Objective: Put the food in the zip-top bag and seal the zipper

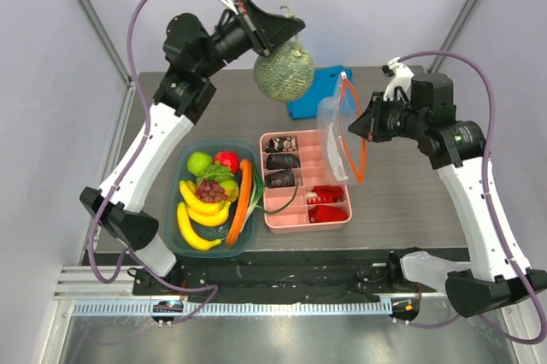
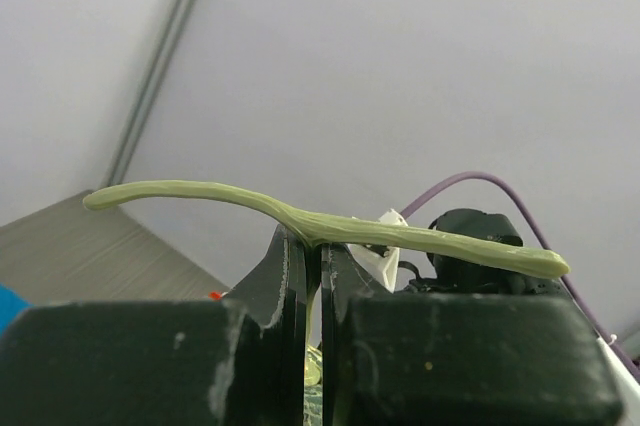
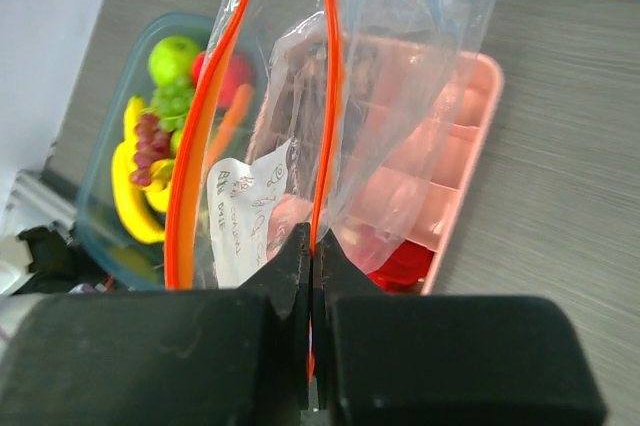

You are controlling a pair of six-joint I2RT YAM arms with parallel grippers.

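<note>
My left gripper (image 1: pixel 280 29) is raised high at the back centre, shut on the stem of a netted melon (image 1: pixel 285 73) that hangs below it; in the left wrist view the forked stem (image 2: pixel 420 241) pokes up from between the fingers. My right gripper (image 1: pixel 366 132) is shut on the orange-zippered edge of a clear bag (image 1: pixel 335 133), held up over the right of the pink tray. In the right wrist view the bag (image 3: pixel 400 66) hangs with its two zipper strips apart at the top and a white label (image 3: pixel 245 206).
A teal basin (image 1: pixel 184 236) holds bananas, apples, grapes, a carrot and greens at front left. Beside it the pink divided tray (image 1: pixel 303 226) holds dark and red items. A blue cloth (image 1: pixel 309 103) lies behind. The table's right side is clear.
</note>
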